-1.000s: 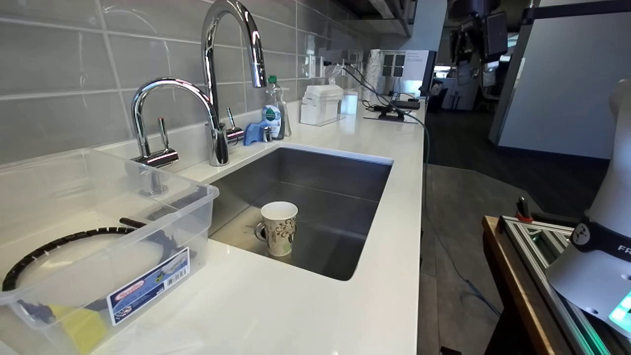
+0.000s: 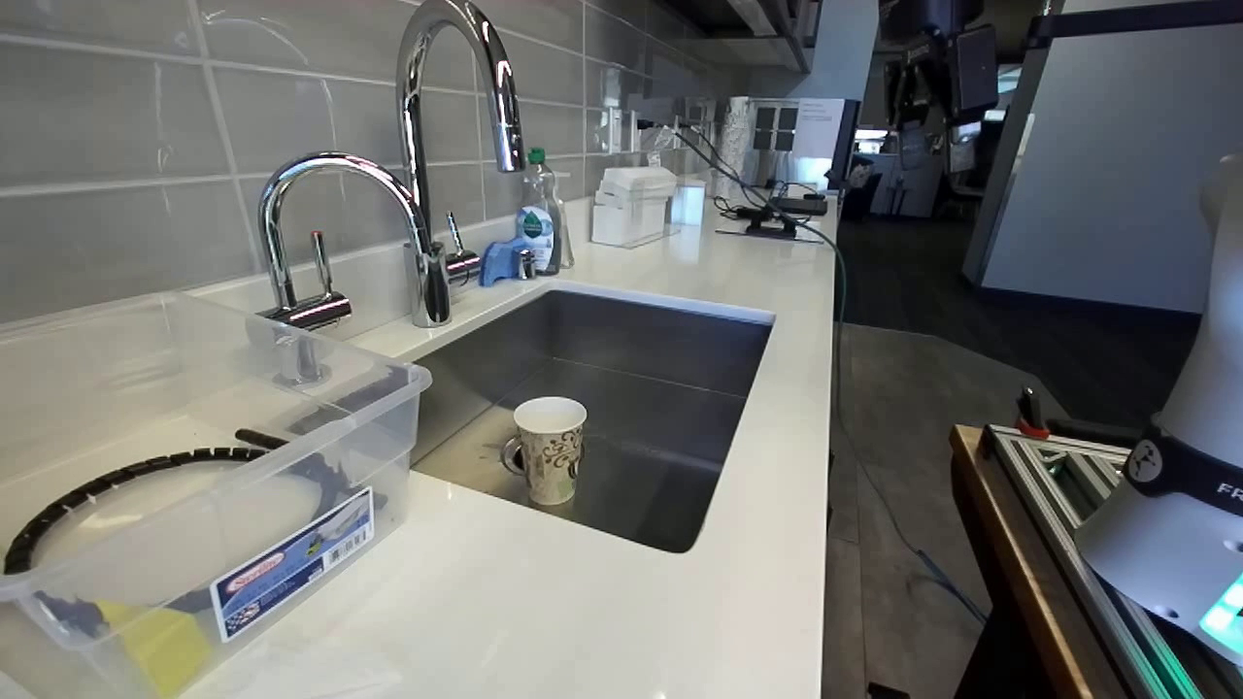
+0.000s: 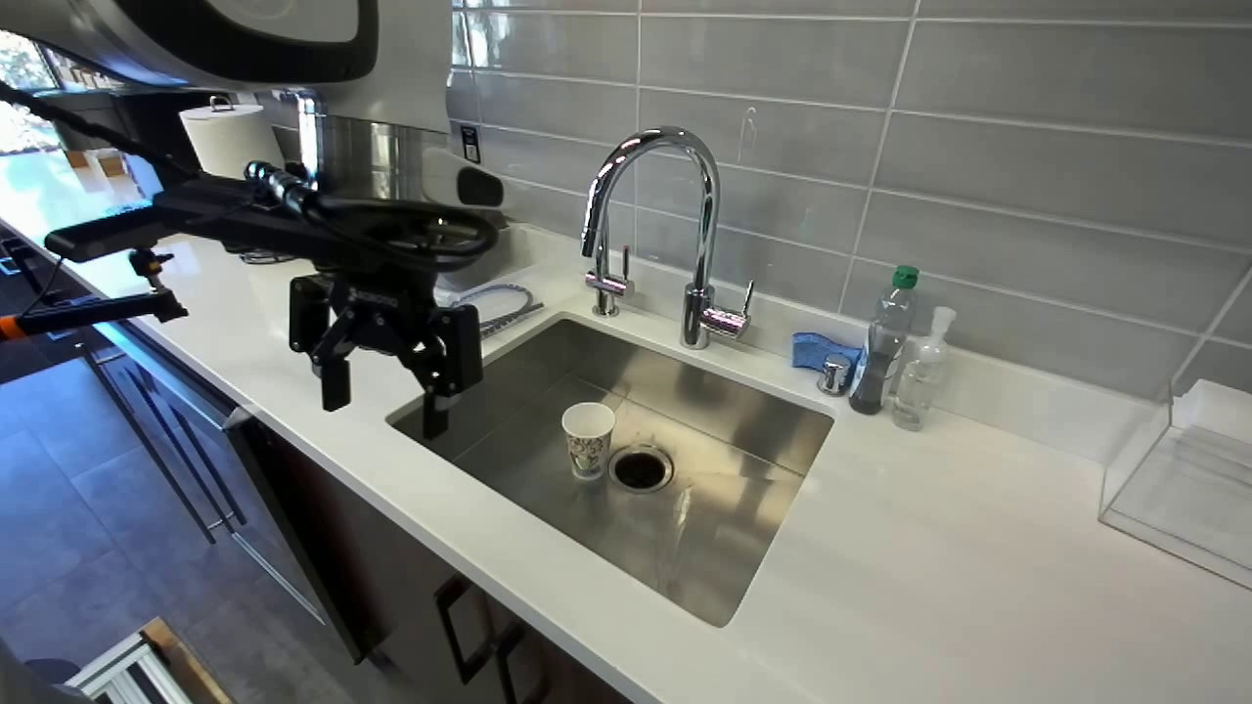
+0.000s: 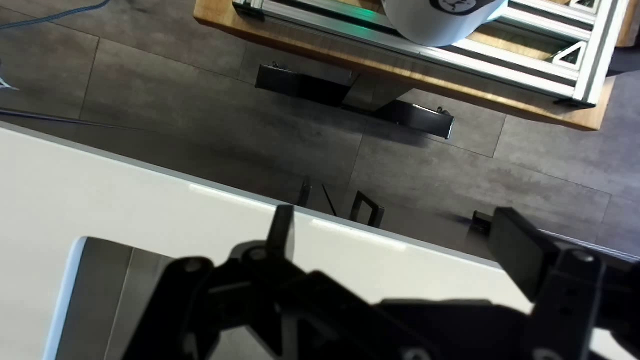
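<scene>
A patterned mug (image 2: 551,452), pale inside with brown scrollwork, stands upright in the steel sink (image 2: 653,349). The other exterior view shows the same mug (image 3: 588,440) beside the drain (image 3: 642,469). My gripper (image 3: 384,411) hangs well above the counter, left of the sink and away from the mug. Its fingers (image 3: 335,382) are spread wide with nothing between them. From the wrist, the gripper is open over the counter's front edge; the mug is out of that view.
Two faucets (image 3: 701,223) rise behind the sink, with a blue sponge (image 3: 822,351), a green-capped soap bottle (image 3: 882,340) and a clear pump bottle (image 3: 923,374) alongside. A clear plastic bin (image 2: 402,396) holds loose items. The counter (image 3: 939,551) right of the sink has bottles and a clear acrylic holder on it.
The gripper has shifted very slightly at the top of exterior view 1. The mug and everything on the counter stay in place.
</scene>
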